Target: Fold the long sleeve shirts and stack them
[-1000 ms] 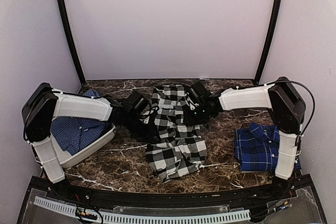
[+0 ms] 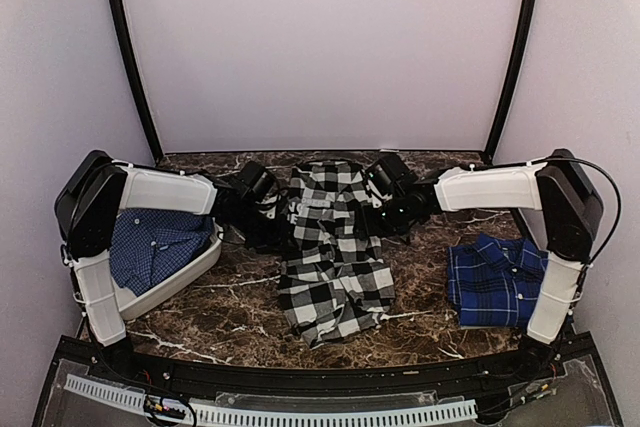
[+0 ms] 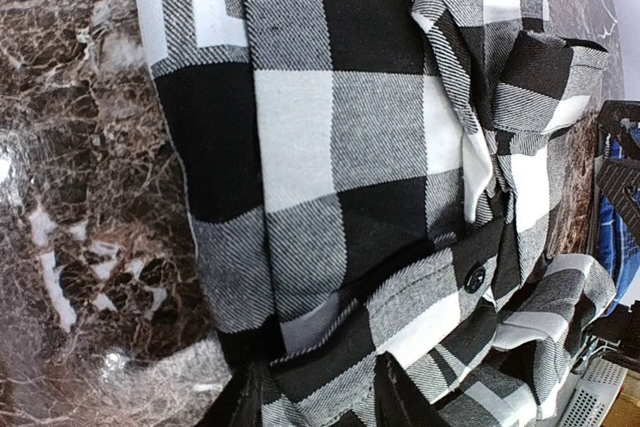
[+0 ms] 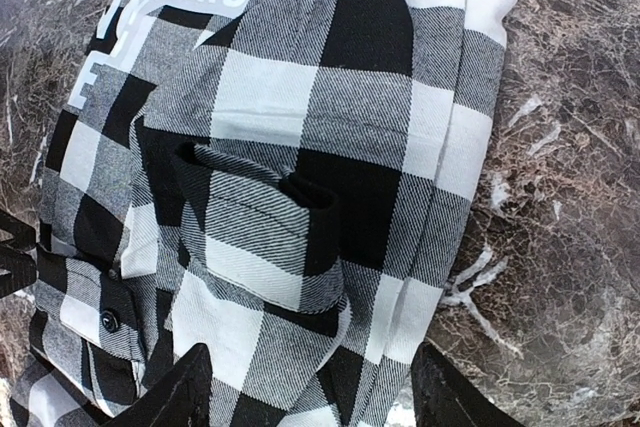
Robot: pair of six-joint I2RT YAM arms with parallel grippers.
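Note:
A black-and-white checked shirt (image 2: 335, 282) lies in the middle of the table as a long narrow strip, its sleeves folded inward. In the left wrist view, my left gripper is at the shirt's left edge, fingers apart, over a cuff with a black button (image 3: 475, 278). Whether cloth reaches between its tips is unclear. From the right, my right gripper stands open above the shirt, a folded cuff (image 4: 265, 232) lying ahead of its fingers. A blue plaid shirt (image 2: 490, 285) lies folded at the right.
At the left, a white bin (image 2: 180, 282) holds dark blue dotted cloth (image 2: 150, 242). Bare marble tabletop (image 2: 225, 322) shows on both sides of the checked shirt.
My left gripper has moved away from the front edge, along the shirt's left side. The right gripper has drawn slightly to the right. The checked shirt lies nearly the same.

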